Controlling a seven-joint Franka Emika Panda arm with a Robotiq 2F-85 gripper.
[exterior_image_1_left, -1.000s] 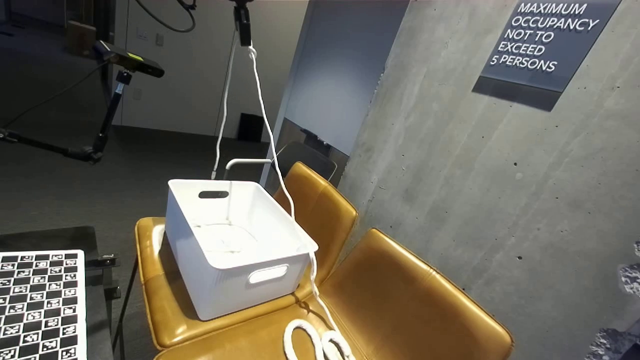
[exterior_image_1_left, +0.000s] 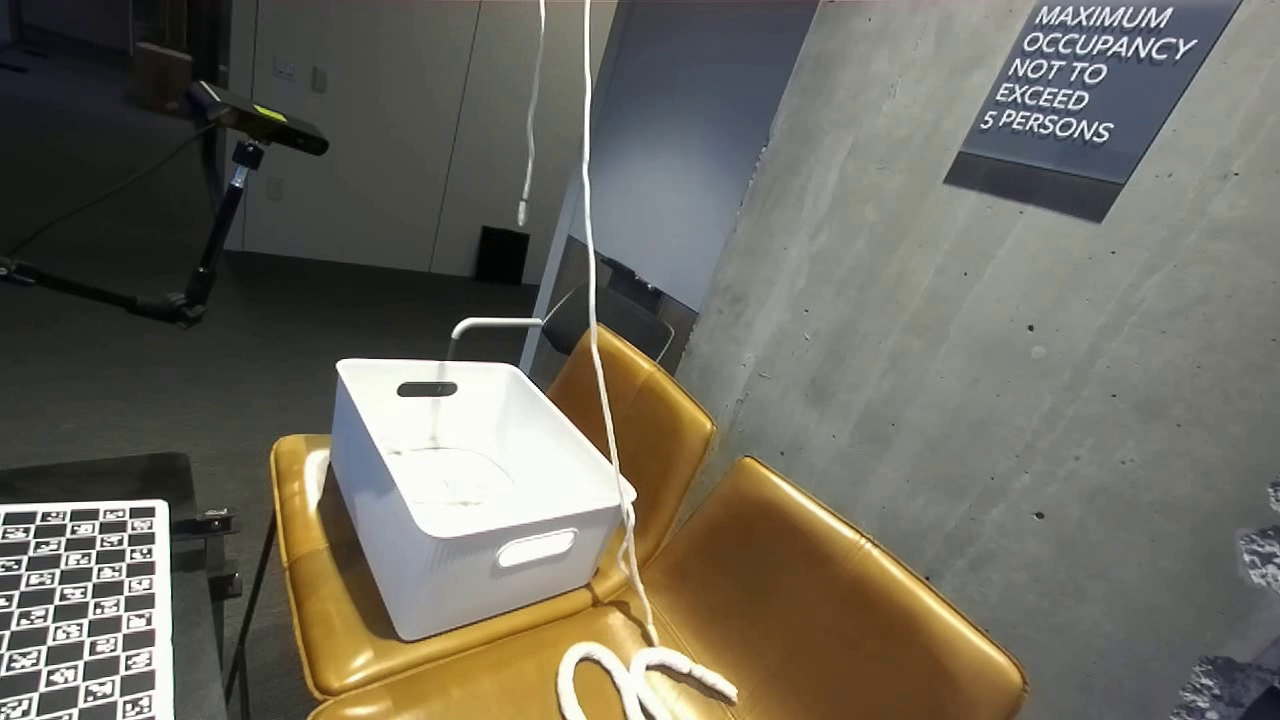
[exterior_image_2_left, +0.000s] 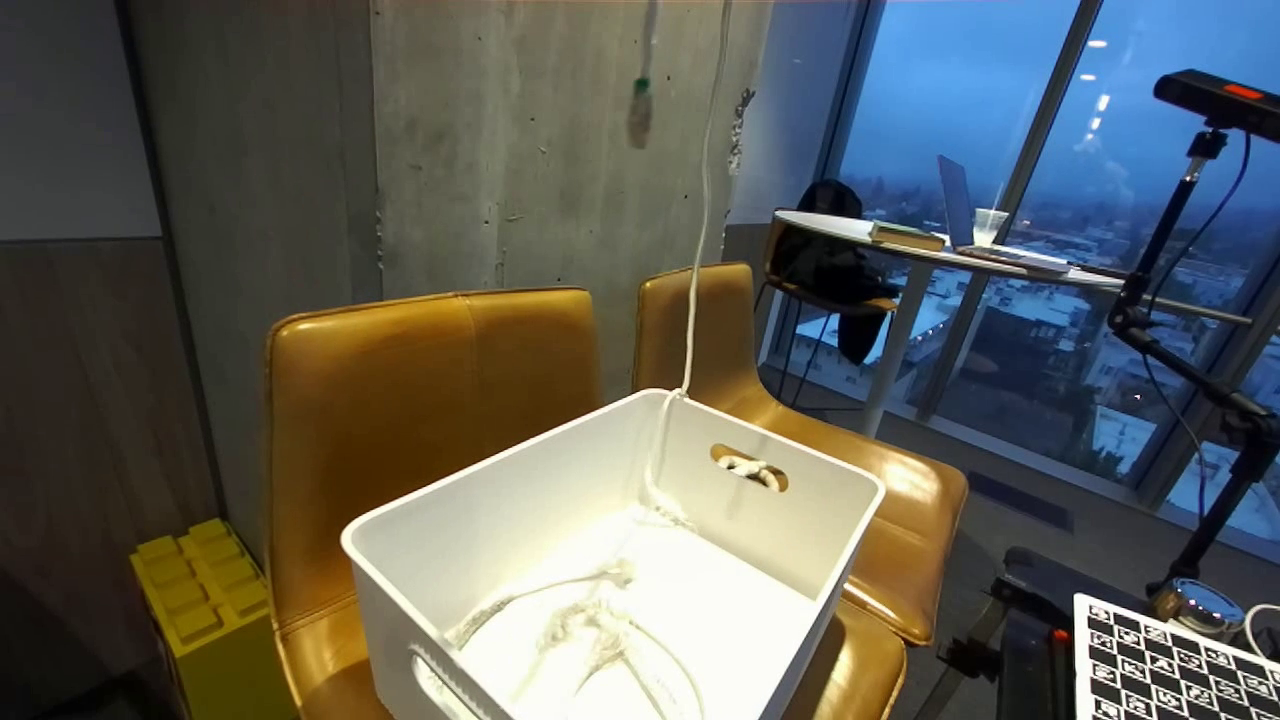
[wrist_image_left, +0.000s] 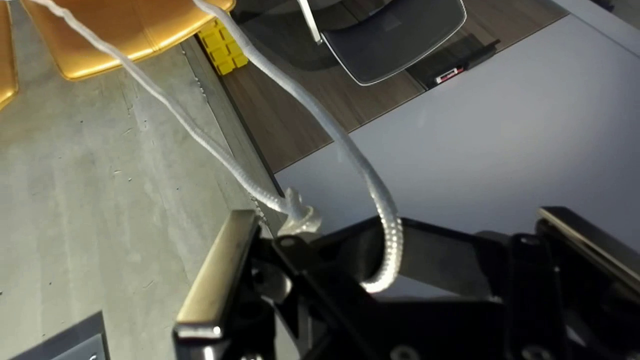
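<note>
A white rope (exterior_image_1_left: 596, 300) hangs from above the top edge in exterior view 1. It drops past the near right corner of the white bin (exterior_image_1_left: 381, 528) to loose loops on a tan chair. A shorter free end (exterior_image_1_left: 529, 144) of the rope dangles to its left. In the wrist view my gripper is shut on the rope (wrist_image_left: 336, 129), which bends down over the dark fingers. A knot (wrist_image_left: 300, 221) shows beside them, and how the rope sits between the pads is partly hidden. The gripper is outside both exterior views. More rope (exterior_image_2_left: 600, 618) lies inside the bin.
The bin stands on tan chairs (exterior_image_1_left: 840, 588) against a concrete wall (exterior_image_1_left: 912, 360). A camera on a stand (exterior_image_1_left: 258, 120) and a checkered board (exterior_image_1_left: 84, 612) are at the left. A yellow block-shaped box (exterior_image_2_left: 222, 612) stands beside a chair. Air above the bin is clear except for rope.
My gripper, seen above the bin before, has risen out of exterior view 1. The rope has gone up with it and shifted right; its short end hangs higher, and the chair loops have moved.
</note>
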